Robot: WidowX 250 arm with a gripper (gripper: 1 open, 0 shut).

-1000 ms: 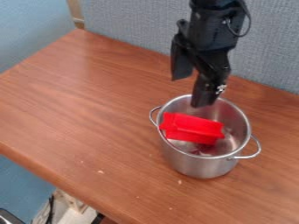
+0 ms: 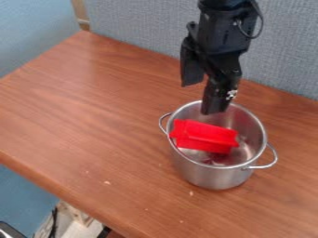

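A steel pot (image 2: 214, 175) with two side handles stands on the right half of the wooden table. Inside it lies a bright red block (image 2: 203, 135), tilted, with something partly hidden beneath it. My black gripper (image 2: 214, 93) hangs just above the pot's back part, pointing down, open, with nothing visible between its fingers. The block is below and apart from it.
The wooden table (image 2: 87, 121) is bare across its left half and front. A grey padded panel (image 2: 137, 33) rises along the back. Cables and a light frame show at the lower left, off the table's edge.
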